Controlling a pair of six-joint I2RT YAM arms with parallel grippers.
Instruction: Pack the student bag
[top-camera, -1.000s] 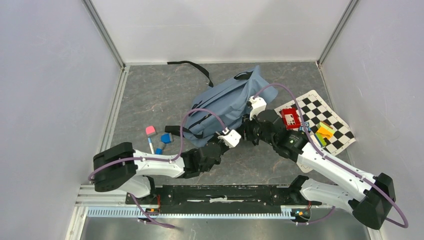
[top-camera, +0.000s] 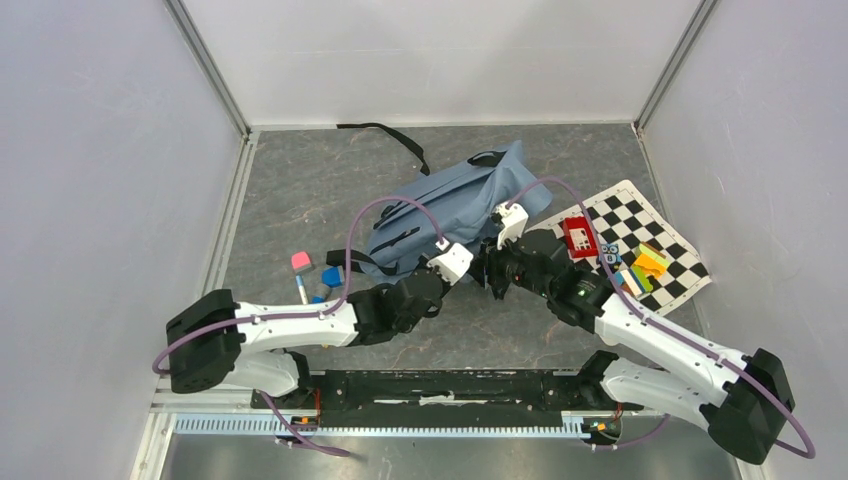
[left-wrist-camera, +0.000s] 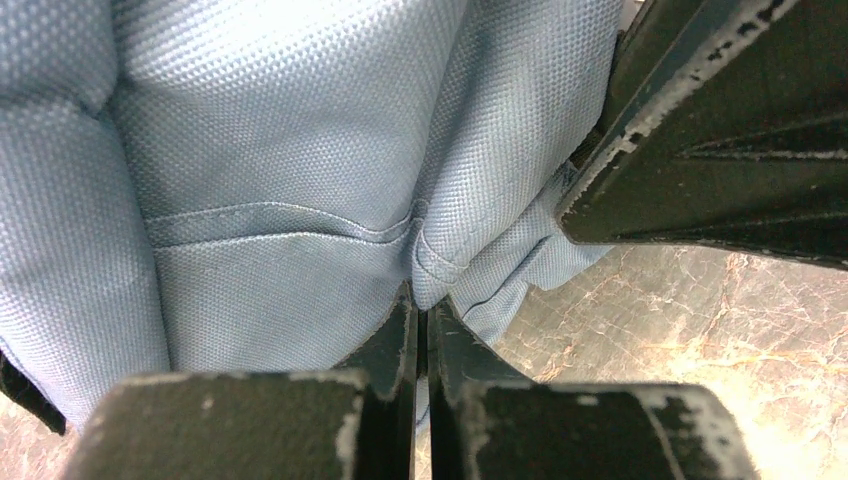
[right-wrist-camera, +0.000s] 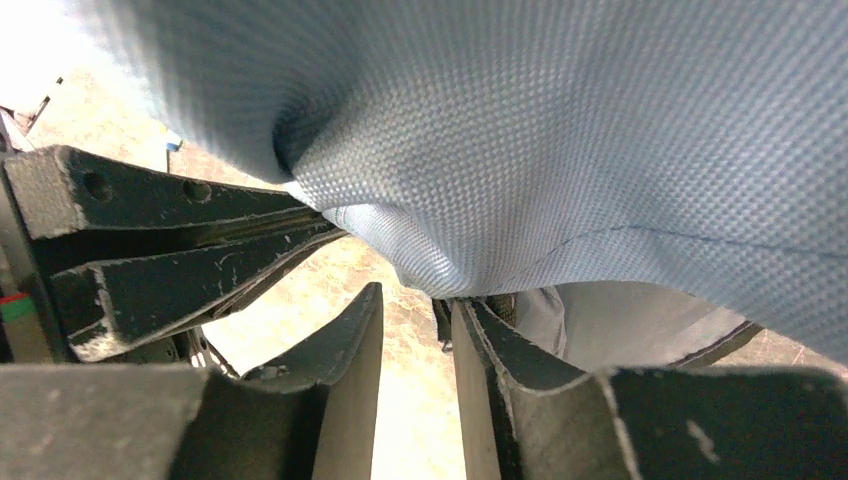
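The blue-grey student bag (top-camera: 445, 208) lies slantwise across the middle of the table. At its near edge, my left gripper is shut on a fold of bag fabric (left-wrist-camera: 440, 240), which rises out between its fingertips. My right gripper stands part open close beside the left one. Bag cloth (right-wrist-camera: 480, 180) hangs just above and beyond its fingertips, and the gap between the fingers looks empty. From above, both arms hide the fingertips and the bag's near edge.
At right lies a checkered board (top-camera: 690, 268), carrying a red box (top-camera: 575, 222) and a yellow-orange item (top-camera: 651, 261). A pink block (top-camera: 301, 261), blue block (top-camera: 333, 276) and pen (top-camera: 301, 288) sit at left. Bare table shows at the far left.
My left arm has shifted a little left and away from the front edge, and the bag's near part has moved slightly. The right gripper has drifted a little left and towards the front.
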